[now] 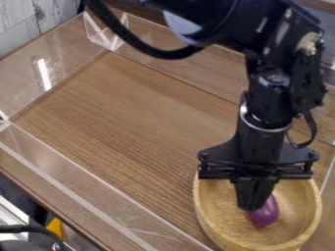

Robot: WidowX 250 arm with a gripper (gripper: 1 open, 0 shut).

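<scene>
My black gripper (252, 184) is over a round tan wooden bowl (216, 218) at the lower right of the camera view, its fingertips shut with nothing visible between them. A purple object (263, 214) lies inside the bowl, just below and right of the fingertips, partly hidden by the gripper.
The wooden table (105, 127) is clear to the left and centre. Clear plastic walls edge it at the left, and a small transparent piece (108, 29) stands at the upper left. The arm covers much of the upper right.
</scene>
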